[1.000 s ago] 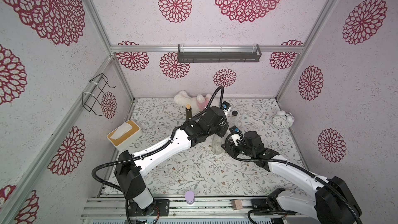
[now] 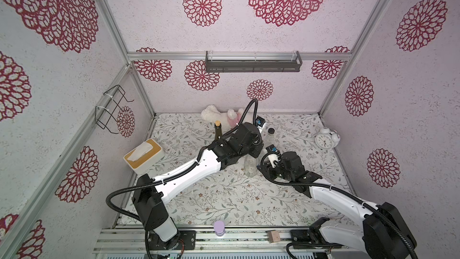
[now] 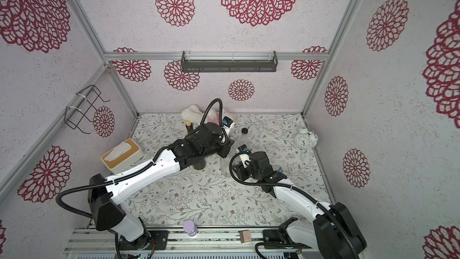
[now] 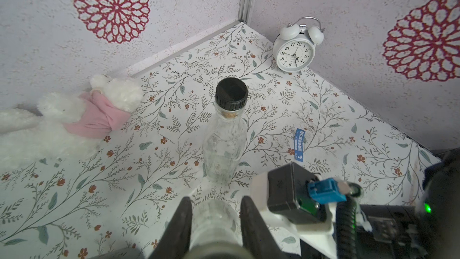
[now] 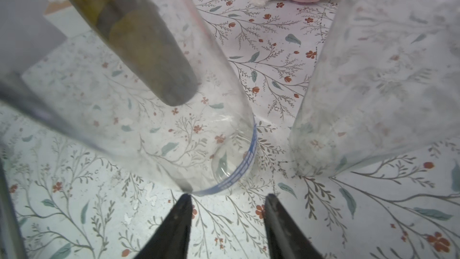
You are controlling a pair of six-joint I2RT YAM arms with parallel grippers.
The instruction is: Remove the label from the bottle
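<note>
A clear bottle (image 4: 213,218) is gripped by my left gripper, which is shut on its upper part. The bottle's lower body (image 5: 191,129) leans across the right wrist view, with a thin blue band (image 5: 234,175) around its base edge. My right gripper stands open just short of that base, its dark fingers (image 5: 178,235) apart with only tablecloth visible between them. A blue printed strip (image 4: 299,144), which looks like a label, lies flat on the cloth. In the top views, the arms partly hide the held bottle (image 2: 250,167).
Another clear bottle (image 4: 224,136) with a black cap stands close behind the held one. A dark corked bottle (image 2: 218,129), a plush toy (image 4: 98,110) and a white alarm clock (image 4: 295,48) stand farther out. A tissue box (image 2: 143,155) sits at the left. Front table area is clear.
My right wrist has tilted and shifted slightly in the top left view. The left arm looks unmoved, still gripping the bottle.
</note>
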